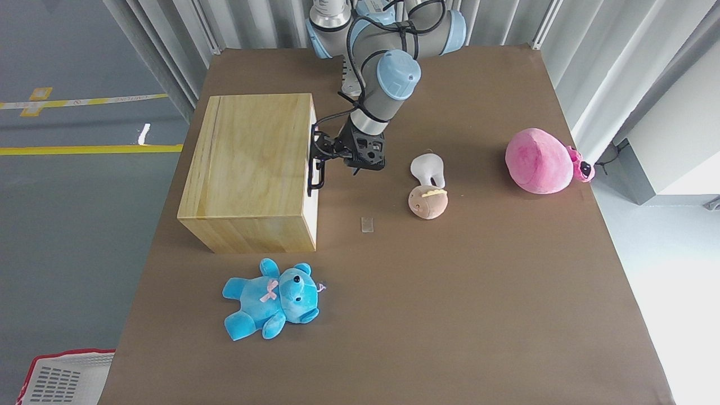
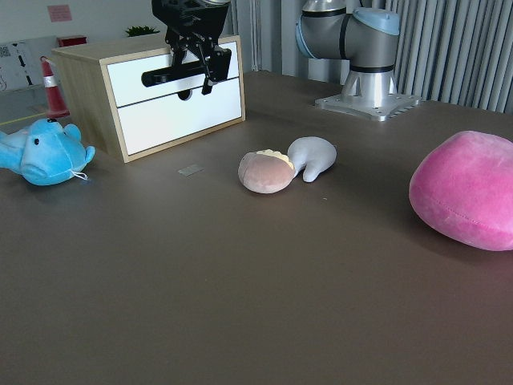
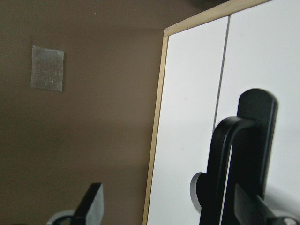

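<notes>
A wooden cabinet [image 1: 246, 158] with two white drawers faces right on the table. My gripper is at the black bar handle [image 3: 253, 117] of the upper drawer, its two fingers apart. One finger is beside the handle, the other over brown table in the wrist view; whether the handle lies fully between them is unclear. Both drawers look shut in the left view [image 2: 179, 112].
A blue bear [image 1: 270, 299] lies in front of the cabinet. A small plush toy [image 1: 427, 199] with a white part and a large pink plush [image 1: 538, 162] lie to the right. A small clear square [image 1: 367, 225] lies on the table. The front right is clear.
</notes>
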